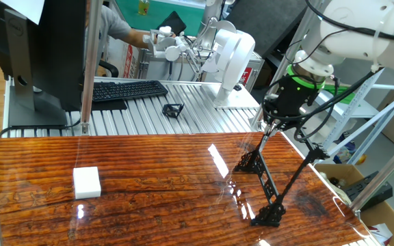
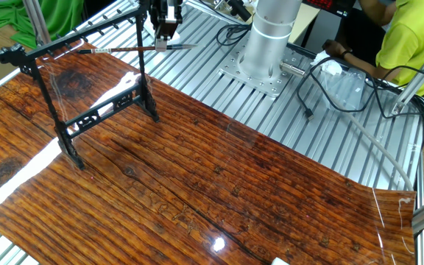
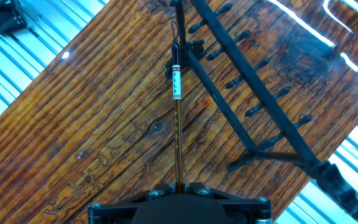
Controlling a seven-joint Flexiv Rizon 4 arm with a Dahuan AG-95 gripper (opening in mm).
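Observation:
A thin brush with a dark brown handle and a white label [image 3: 176,84] runs straight out from my gripper in the wrist view. My gripper is shut on its shaft. The cord loop at the brush's far end shows next to the rack's upright; whether they touch cannot be told. In exterior view 2 the brush [image 2: 124,49] lies nearly level across the rack's upper part, its pale pointed end beyond the gripper [image 2: 162,46]. The black rack [image 2: 103,115] stands upright on the wooden board, pegs along its top bar, none visibly carrying anything.
A white block [image 1: 87,182] sits on the left of the glossy wooden board [image 1: 156,160]. The board's middle is clear. Beyond it are a keyboard [image 1: 128,91], a small black object [image 1: 172,110] and a monitor. The robot's base column [image 2: 271,37] stands on the slatted table.

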